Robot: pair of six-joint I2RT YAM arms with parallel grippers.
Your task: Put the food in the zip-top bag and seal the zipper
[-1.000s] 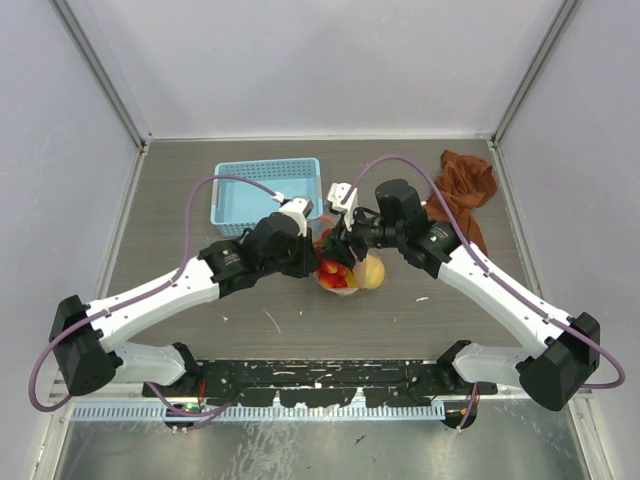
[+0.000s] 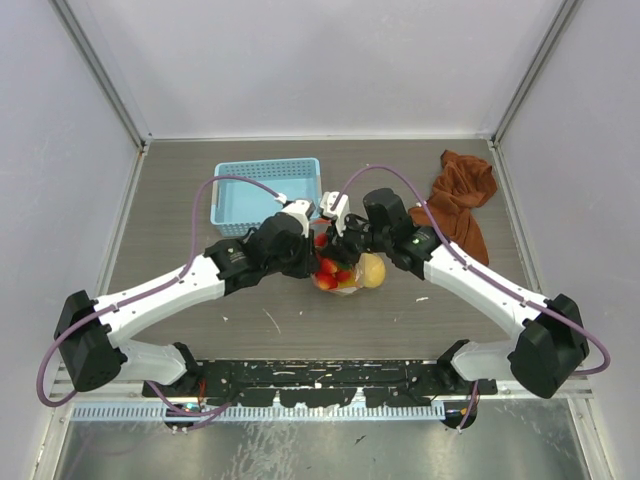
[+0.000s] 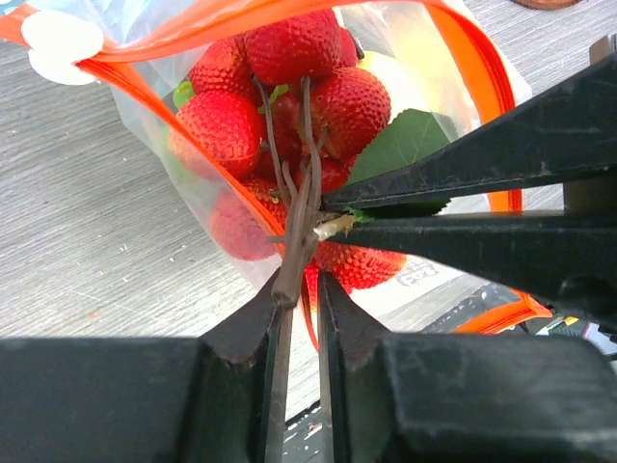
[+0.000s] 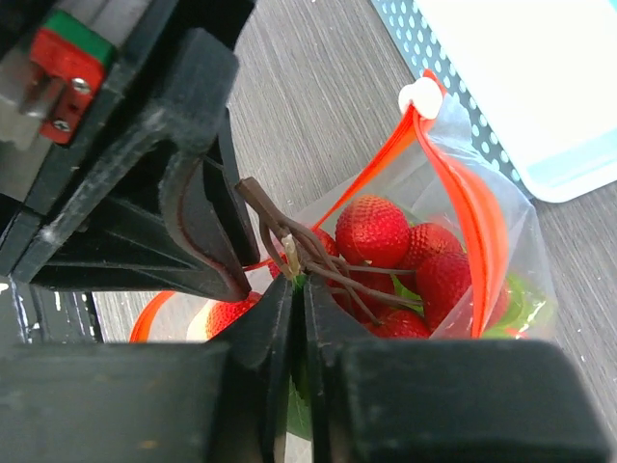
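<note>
In the left wrist view a clear zip bag with orange zip edges [image 3: 487, 87] stands open, a white slider [image 3: 60, 46] at one corner. Strawberries [image 3: 214, 130] fill it, with a green leaf [image 3: 403, 145] among them. Brown stems [image 3: 299, 217] rise out of the mouth to the narrow gap of my left gripper; whether they are pinched is unclear. My right gripper has its tips close together at a pale stem end [image 4: 290, 253] and some green leaf; its hold is unclear. A pale yellow round food [image 2: 373, 270] shows by the bag's right side.
A light blue basket [image 2: 216, 215] stands behind the bag to the left. Crumpled brown cloth [image 2: 460, 190] lies at the back right. The two grippers are crowded together over the bag. Open table lies in front.
My right arm has moved left and a little nearer the front, bringing its gripper closer to the left one over the bag. The left arm has barely shifted.
</note>
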